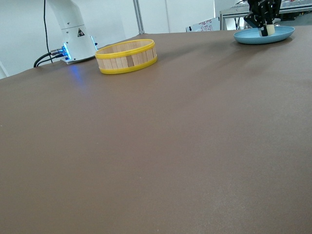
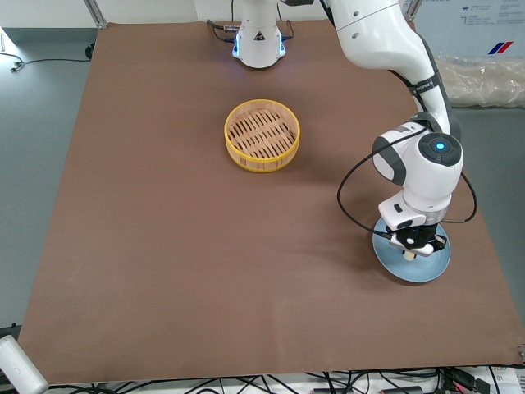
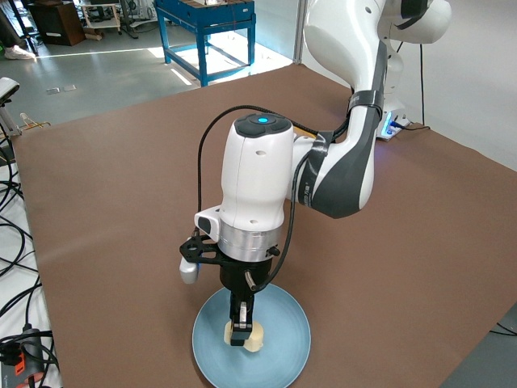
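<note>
The white arm reaches down to a light blue plate (image 2: 392, 256) at the right of the table, shown also in the top view (image 1: 248, 39) and right view (image 3: 210, 343). A small pale cream piece (image 3: 254, 338) sits on the plate. My black gripper (image 3: 241, 330) is low over the plate, its fingers around or against that piece; whether they are shut on it I cannot tell. A round yellow-rimmed slatted wooden basket (image 2: 262, 135) stands on the brown table, up and left of the plate in the left view.
The brown table (image 2: 180, 246) is clear across its left and front. The arm's base (image 2: 258, 45) stands at the back, with cables beside it. Loose cables and devices lie beyond the near edge.
</note>
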